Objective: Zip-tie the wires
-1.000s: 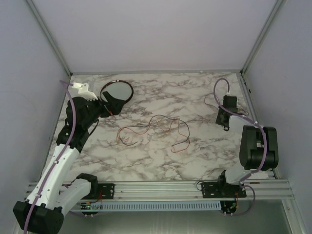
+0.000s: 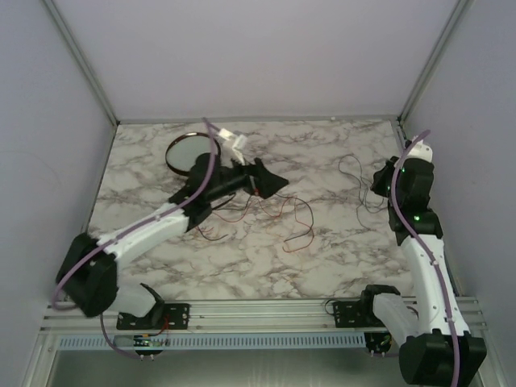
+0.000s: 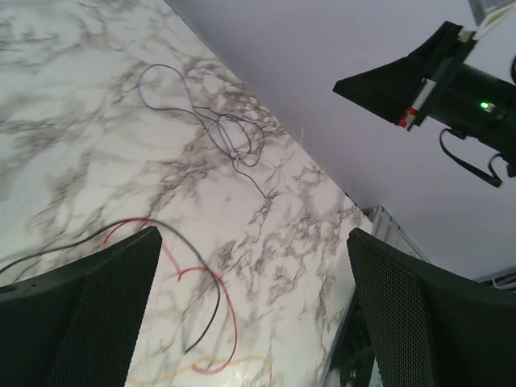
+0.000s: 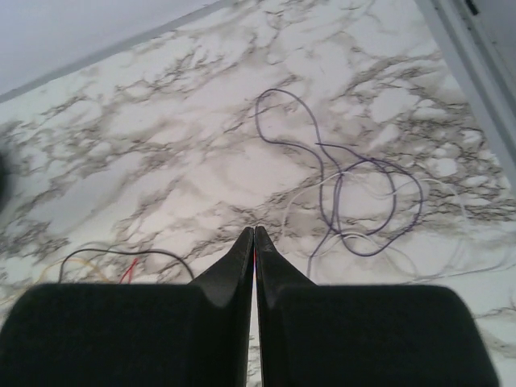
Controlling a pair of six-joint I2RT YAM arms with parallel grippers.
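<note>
Red, black and yellow wires (image 2: 298,242) lie tangled mid-table; they also show low in the left wrist view (image 3: 234,322). At the right, purple and pale wires (image 4: 339,185) lie in loops on the marble. My left gripper (image 2: 264,181) hangs open over the middle wires, partly hiding them in the top view, with nothing seen between its fingers. My right gripper is shut, with nothing showing between its fingers, above the right side of the table near the wall.
A round, dark-rimmed disc (image 2: 189,147) lies at the back left, partly behind my left arm. Walls and a metal rail (image 2: 266,314) bound the table. The back middle is clear.
My left arm has swung right from the left side to over the middle wires. The right arm has drawn toward the near side and risen at the right.
</note>
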